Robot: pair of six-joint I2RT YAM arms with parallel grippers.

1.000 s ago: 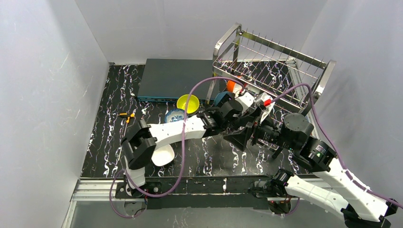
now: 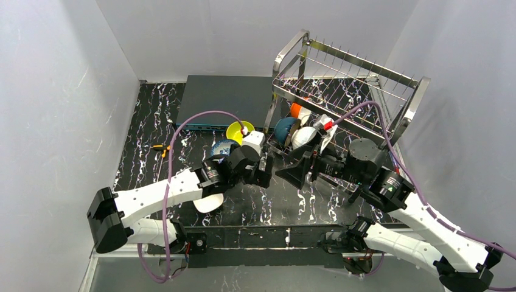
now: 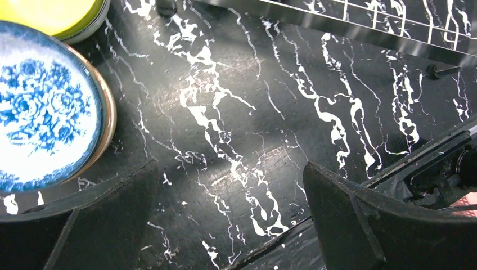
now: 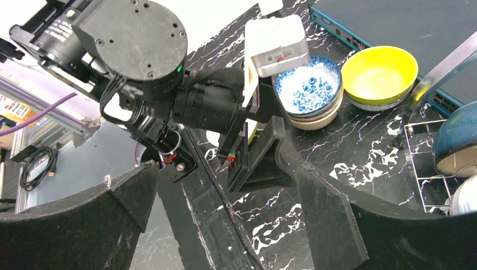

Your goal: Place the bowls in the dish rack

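Note:
My left gripper (image 2: 258, 173) is open over bare dark counter, right of the stacked blue-patterned bowls (image 3: 42, 101) in the left wrist view. Yellow bowls (image 4: 379, 73) sit behind that stack, beside the dish rack (image 3: 337, 17). Inside the rack stand a blue bowl (image 2: 284, 129), white bowls (image 2: 304, 136) and an orange item (image 2: 296, 109). My right gripper (image 2: 298, 173) hangs open with empty fingers at the rack's front. A white dish (image 2: 208, 203) lies at the front left, partly hidden by the left arm.
A dark flat box (image 2: 222, 94) fills the back left. A yellow-handled tool (image 2: 160, 148) lies at the left. Grey walls enclose the counter. The middle front counter is clear, and the two arms are close together.
My left arm has pulled back leftward, away from the rack, uncovering the bowls there. My right gripper has shifted slightly left.

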